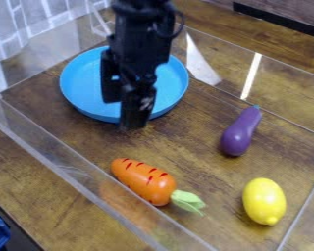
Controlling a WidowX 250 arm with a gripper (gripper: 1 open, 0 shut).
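Note:
My dark gripper [127,98] hangs over the front part of a light blue bowl [83,75], open and blurred, with nothing visible between its fingers. Below it an orange toy carrot [144,181] with a green top lies on the wooden table. A purple eggplant [239,134] lies to the right, and a yellow lemon [263,200] at the lower right.
A clear plastic edge runs along the left of the wooden surface [68,186]. White glare [199,59] shows on the clear plastic just right of the bowl. A blue object [0,235] sits at the lower left corner. The wood between carrot and eggplant is clear.

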